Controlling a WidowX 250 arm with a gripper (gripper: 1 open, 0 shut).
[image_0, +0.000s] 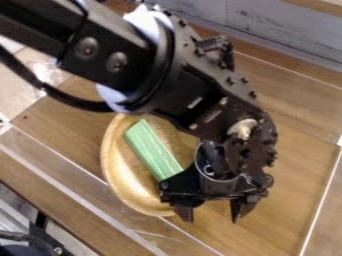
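My black gripper (214, 208) hangs low over the right rim of a round yellow wooden bowl (122, 182). Its two fingers point down and stand apart, with nothing seen between them. A long light-green object (146, 147) lies inside the bowl, left of the gripper, its lower end near or behind the gripper body. My arm covers the upper part of the bowl.
The wooden table (286, 208) is clear to the right of the gripper. A grey plank wall (282, 37) runs along the back. Clear strips border the table at the front left, with dark cables beyond the edge at bottom left.
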